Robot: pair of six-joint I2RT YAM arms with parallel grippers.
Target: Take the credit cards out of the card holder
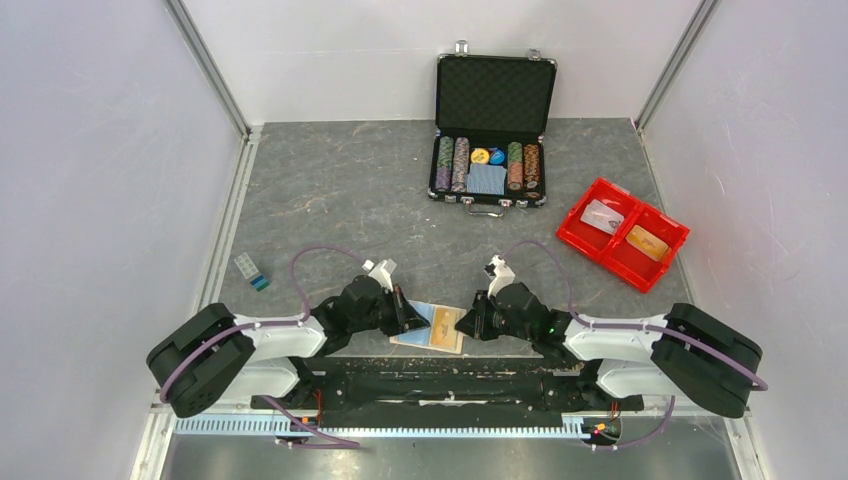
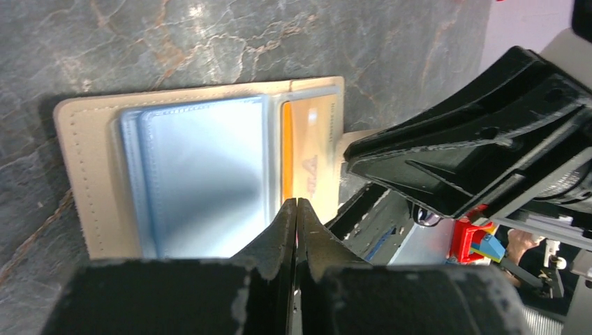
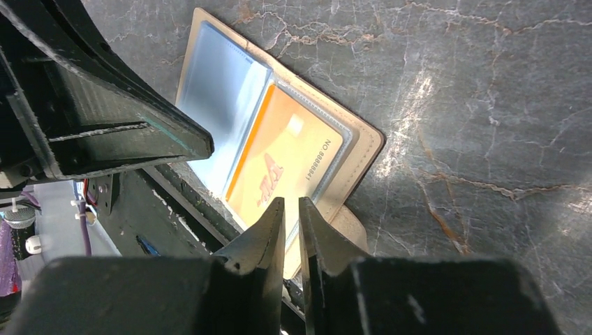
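Note:
The opened beige card holder (image 2: 91, 174) lies near the table's front edge between my grippers, with blue sleeves (image 2: 202, 174) on the left and an orange card (image 3: 279, 153) in a clear sleeve on the right. My left gripper is over the holder, its fingertips near the seam between blue sleeve and card; they look together, though how far apart is unclear. My right gripper is at the holder's right end, low over the orange card, shut, with nothing visible between its fingers.
A red two-compartment tray (image 1: 590, 240) with cards in it sits at the right. An open chip case (image 1: 495, 90) stands at the back. A small grey-and-teal object (image 1: 251, 272) lies on the left. The middle of the table is clear.

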